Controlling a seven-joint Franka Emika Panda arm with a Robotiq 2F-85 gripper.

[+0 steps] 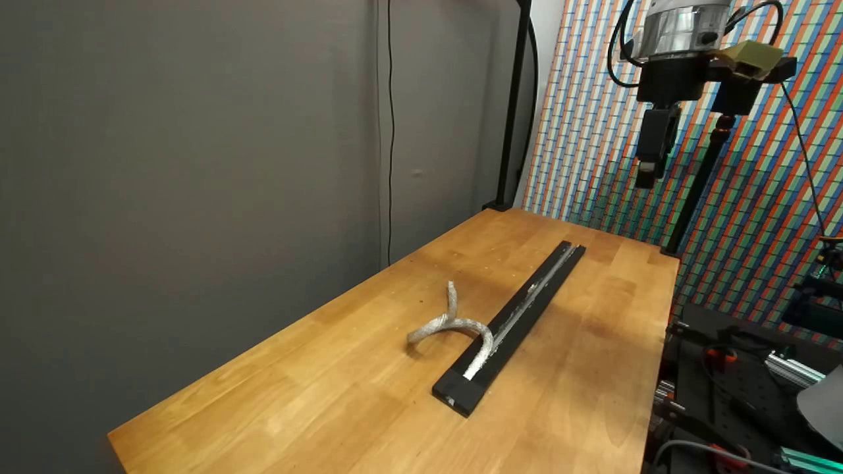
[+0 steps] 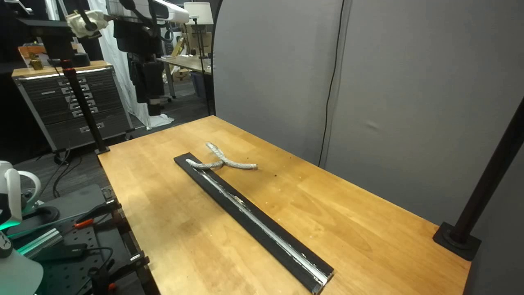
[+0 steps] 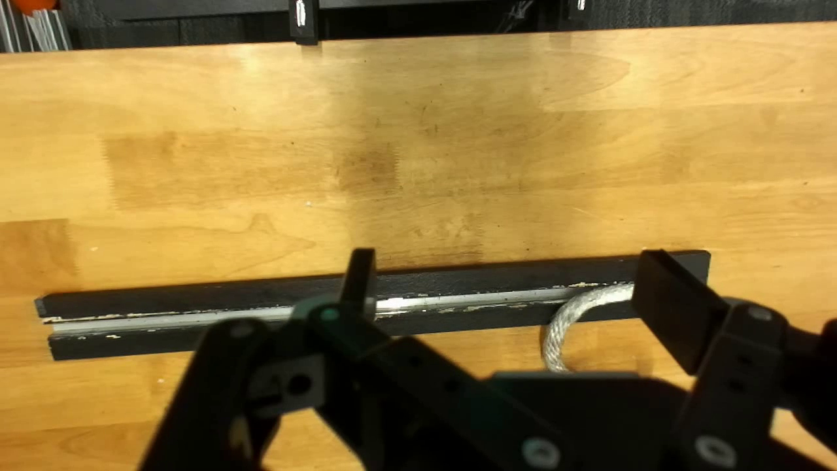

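A pale braided rope lies at one end of a long black bar, bent in a curve with one arm branching off. One end of the rope rests on the bar, in line with its groove; the rest spreads over the bare wood beside it. The black bar has a silvery groove running along its length. High above the table hangs my gripper, its fingers spread wide and nothing between them. In the wrist view the right finger and the gripper's body hide part of the rope.
The wooden table is otherwise clear. Black posts stand at its corners, and a grey wall runs along one side. Off the opposite side is a dark cart with clamps and tools.
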